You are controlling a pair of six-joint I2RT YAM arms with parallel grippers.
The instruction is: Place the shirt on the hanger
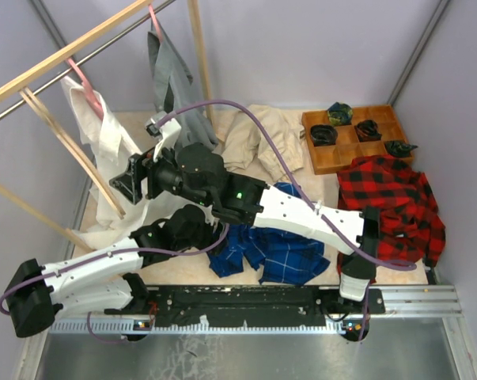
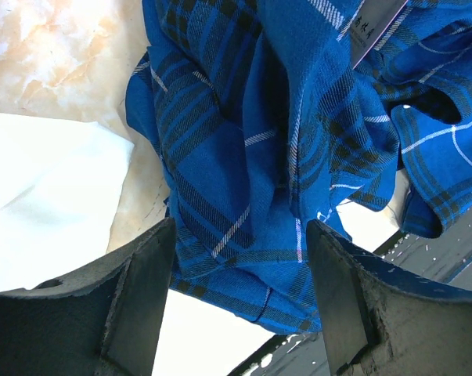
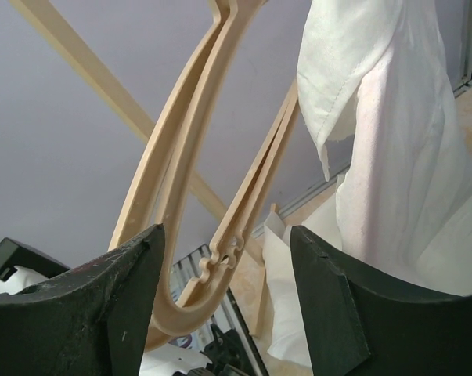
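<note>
The blue plaid shirt lies bunched on the table, partly covered by the right arm in the top view. Over it is my left gripper, its fingers partly apart; folds of the shirt show beyond and between them. A wooden hanger hangs from the rail, slanting down. My right gripper stands open beside it. In the right wrist view the curved lower end of the hanger appears between the fingers, closer to the left one; contact cannot be told.
White cloth on a pink hanger and a grey garment share the rail. On the table lie a beige garment and a red plaid shirt. A wooden organizer stands at the back right.
</note>
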